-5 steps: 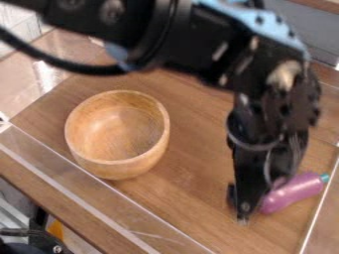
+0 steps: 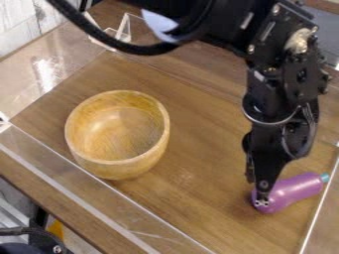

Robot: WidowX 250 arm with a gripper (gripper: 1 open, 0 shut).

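A purple, elongated object (image 2: 291, 190) with a light blue tip lies on the wooden surface at the lower right. The black gripper (image 2: 260, 187) points down just over its left end, with the fingertips close beside it; I cannot tell whether they touch it. The fingers look close together, and nothing is seen held between them. A round wooden bowl (image 2: 117, 134) stands empty on the left.
The wooden work surface (image 2: 179, 208) is clear between bowl and gripper. Clear plastic edges run along the left and front, and another along the right. Black cables of the arm loop across the top left.
Over the last second the arm has shifted, and the gripper has moved slightly right and up toward the purple object's left end. The bowl has not moved.
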